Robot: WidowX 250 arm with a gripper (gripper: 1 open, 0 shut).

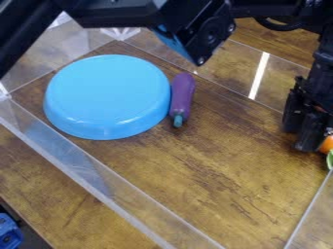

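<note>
The black gripper (307,122) sits low at the right edge, over an orange object (325,147) with some green below it, both partly cut off and hidden. Whether its fingers are open or shut cannot be made out. A blue round lid or bowl (107,102) lies upside down or flat on the left. A purple eggplant-like object (184,95) lies just right of it, apart from the gripper.
A wooden board (169,195) fills the middle, bounded by clear plastic walls (104,185). The black arm spans the top. The middle below the purple object is clear. A blue item (6,231) is at the lower left.
</note>
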